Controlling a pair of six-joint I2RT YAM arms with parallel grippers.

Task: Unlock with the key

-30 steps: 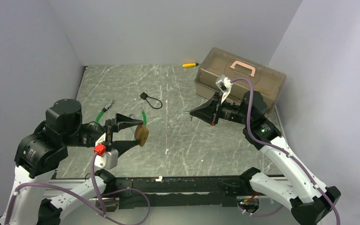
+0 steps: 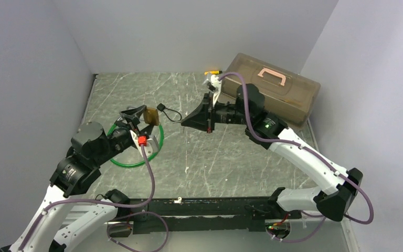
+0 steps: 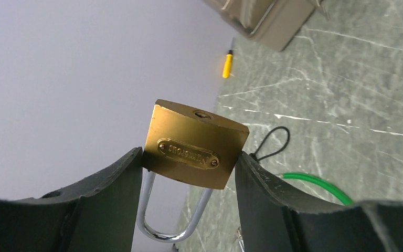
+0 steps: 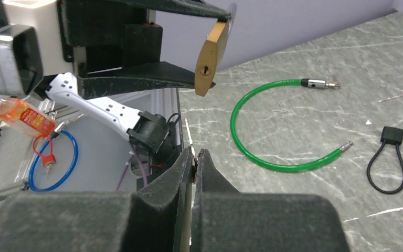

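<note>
Held above the table, a brass padlock (image 3: 194, 144) with a steel shackle (image 3: 176, 236) sits between the fingertips of my left gripper, which is shut on its body. The keyhole end, seen in the right wrist view as the padlock (image 4: 205, 68), faces toward the right arm. My right gripper is shut on a thin key (image 4: 189, 131), whose blade sticks out past the fingertips. A gap separates the key tip from the padlock. In the top view my right gripper (image 2: 183, 123) points left, toward the padlock (image 2: 151, 116).
On the table lie a green cable lock (image 4: 278, 167) and a black looped cord (image 4: 386, 181). A brown toolbox (image 2: 273, 84) stands at the back right, with a yellow-handled tool (image 2: 213, 72) beside it. The table's front middle is clear.
My right gripper has moved left, closer to the padlock. The left gripper has lifted or shifted toward the back with the padlock, which has turned and moved slightly left.
</note>
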